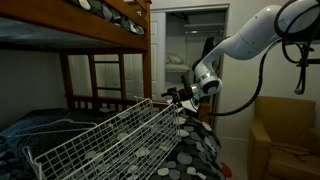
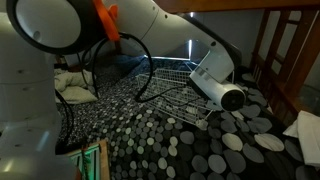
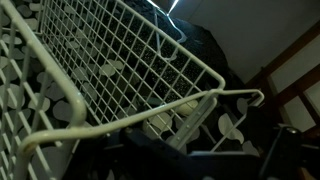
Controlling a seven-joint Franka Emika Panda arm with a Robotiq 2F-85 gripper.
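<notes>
A white wire rack stands on the dotted cover at the left of exterior view 1. In exterior view 2 its grid lies partly behind the arm. My gripper is at the rack's upper right end, by the top rim. Seen from the wrist, the dark gripper is open at the bottom of the picture, and the rack's white rim wire runs across just in front of and between its fingers. Whether the fingers touch the wire, I cannot tell.
A dark cover with grey dots spreads under the rack. A wooden bunk bed overhangs at the left. A brown armchair stands at the right, and a white cloth lies at the right edge.
</notes>
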